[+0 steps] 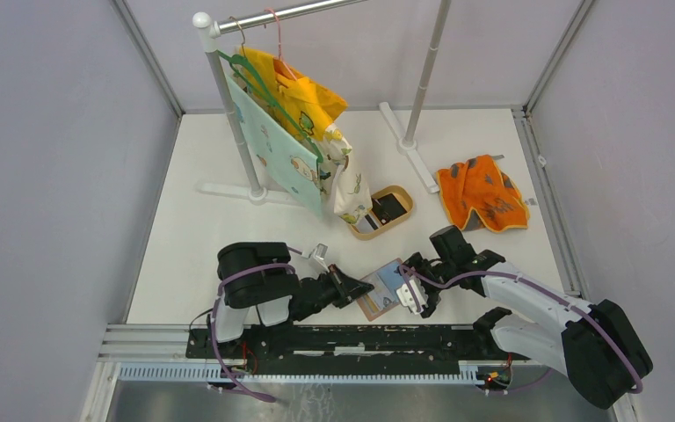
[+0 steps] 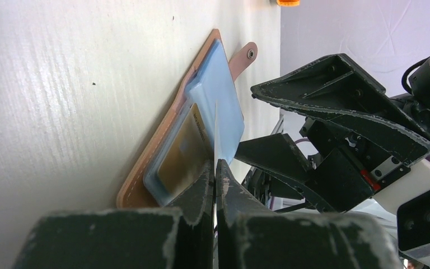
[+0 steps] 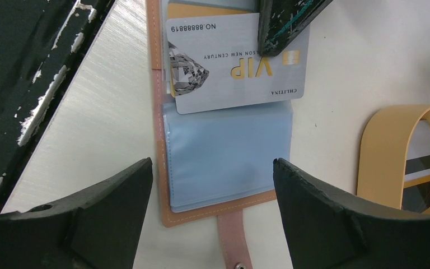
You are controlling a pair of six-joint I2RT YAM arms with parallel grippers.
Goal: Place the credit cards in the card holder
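In the right wrist view a silver VIP card [image 3: 235,84] is pinched by my left gripper, which is shut on it. The card stands edge-on in the left wrist view, over the card holder. That holder, brown-edged [image 3: 224,216] with blue-tinted clear sleeves [image 3: 229,151], lies open on the table. A gold card [image 2: 186,154] shows in one of its sleeves. My right gripper is part open, its fingers on either side of the holder's strap end, not gripping it. Whether the silver card's edge touches the sleeve cannot be told.
A tan basket [image 1: 409,204] with several dark and pale cards stands behind the holder. An orange cloth [image 1: 483,195] lies at the back right. Clothes hang from a rack [image 1: 244,141] at the back left. Table surface to the left is clear.
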